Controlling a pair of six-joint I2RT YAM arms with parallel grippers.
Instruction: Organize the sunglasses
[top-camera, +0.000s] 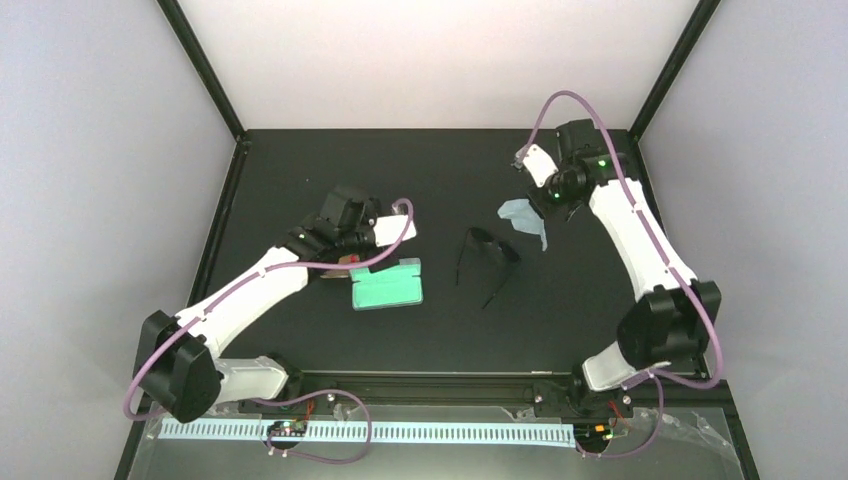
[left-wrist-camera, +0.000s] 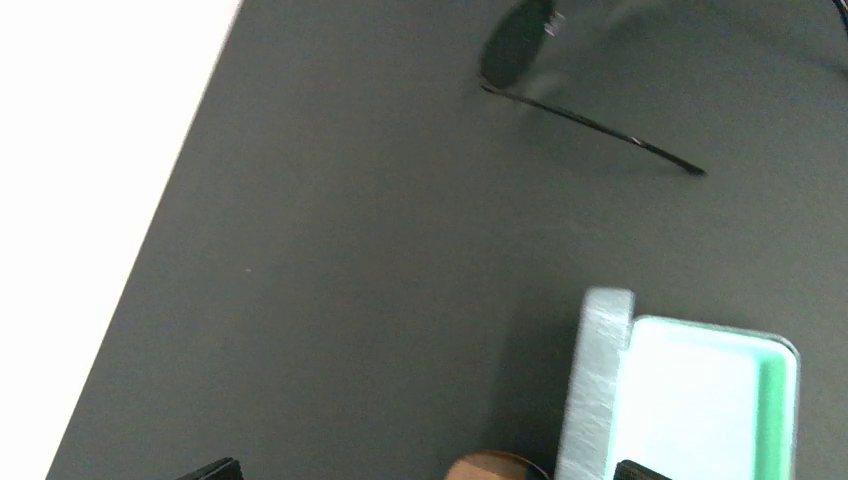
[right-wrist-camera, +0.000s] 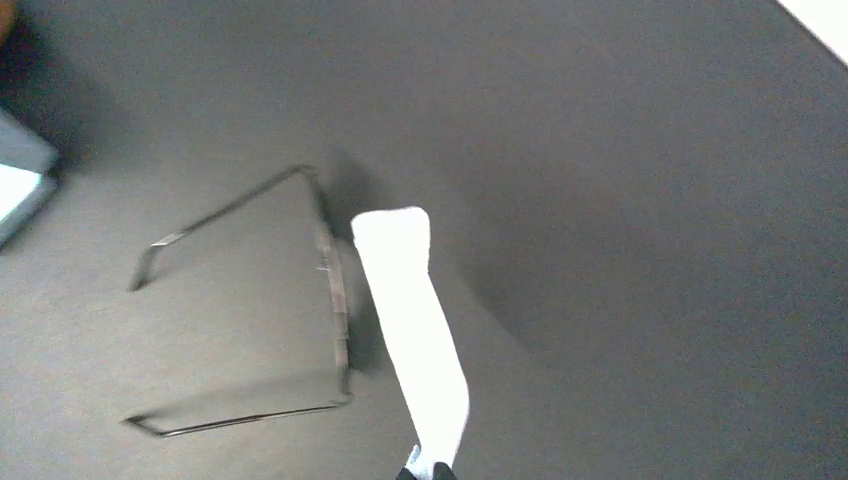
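Observation:
Black sunglasses rest on the dark table with both temples spread toward the front edge. To their left lies a case, lid raised, its green inside empty where it shows. My left gripper is above the table just behind the case, fingers wide apart and nothing between them. A pale blue cloth hangs from my right gripper, which is shut on its end; in the right wrist view the cloth dangles near the sunglasses' lenses.
A brown rounded item sits against the outer side of the case's lid, mostly out of frame in the left wrist view. Bare table stretches along the back and across the front.

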